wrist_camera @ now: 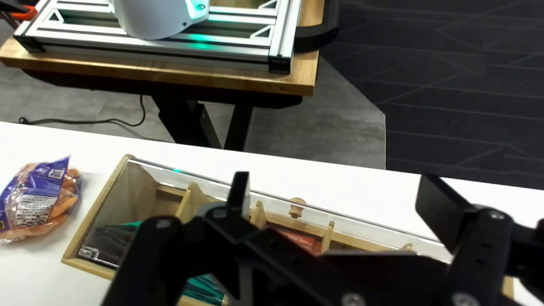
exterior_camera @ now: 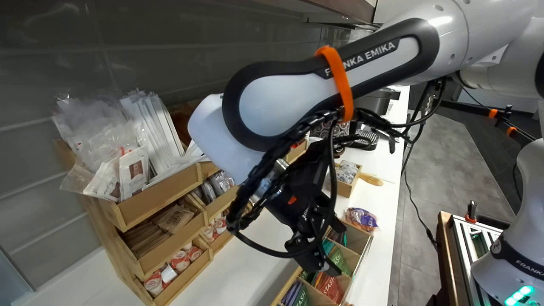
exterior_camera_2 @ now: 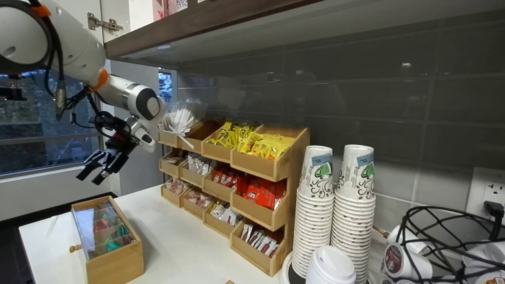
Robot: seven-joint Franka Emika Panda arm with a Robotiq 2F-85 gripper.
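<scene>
Above the wooden tea box (exterior_camera_2: 116, 260) hangs my gripper, open, its fingers wide apart and nothing between them. The box has dividers and a clear front panel; tea packets fill its compartments, among them red packets (exterior_camera: 329, 286) and green packets (exterior_camera: 340, 262). A small round wooden knob (wrist_camera: 296, 207) sticks out from the front and shows between the fingers in the wrist view. In that view the gripper hides much of the box's middle and right. The second exterior view shows the fingertips (exterior_camera_2: 100, 179) well clear above the box.
A bag of carrots (wrist_camera: 41, 199) lies beside the box. Along the wall stands a tiered wooden rack (exterior_camera_2: 258, 215) of packets, with stacked paper cups (exterior_camera_2: 312, 227) next to it. A small wooden box (exterior_camera: 344, 186) sits farther along the counter. Bare counter (exterior_camera_2: 189, 246) separates tea box and rack.
</scene>
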